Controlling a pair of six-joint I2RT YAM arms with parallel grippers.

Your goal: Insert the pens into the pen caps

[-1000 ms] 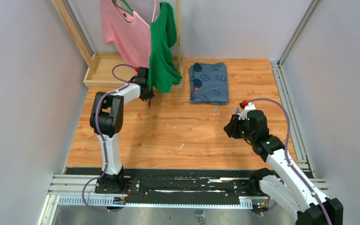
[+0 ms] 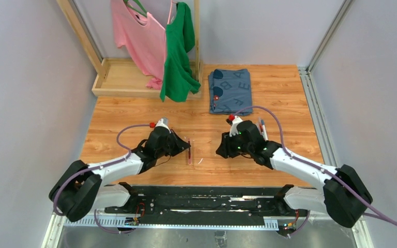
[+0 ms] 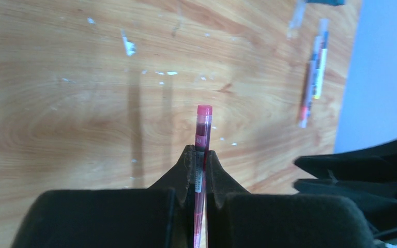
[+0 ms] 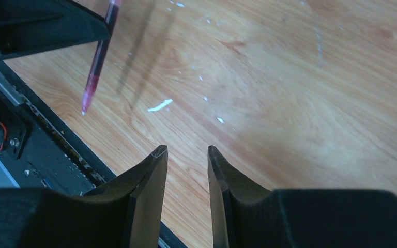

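A slim pink-red pen [image 3: 199,175] lies level in my left gripper, which is shut on it; in the top view it is at the left of centre [image 2: 186,146]. The right wrist view shows the same pen [image 4: 95,75] at upper left, pink at its lower end. My right gripper is open and empty, to the right of the held pen and facing it. Several other pens [image 3: 318,72] lie at the right of the table, partly hidden behind the right arm in the top view.
A folded blue garment [image 2: 230,90] lies at the back centre. A wooden rack [image 2: 106,88] with pink and green shirts stands at back left. Bare table [image 2: 108,119] lies around both grippers, with small white scraps on it.
My left gripper has moved from the back left toward the front centre with the pen. The right gripper has moved left, toward it.
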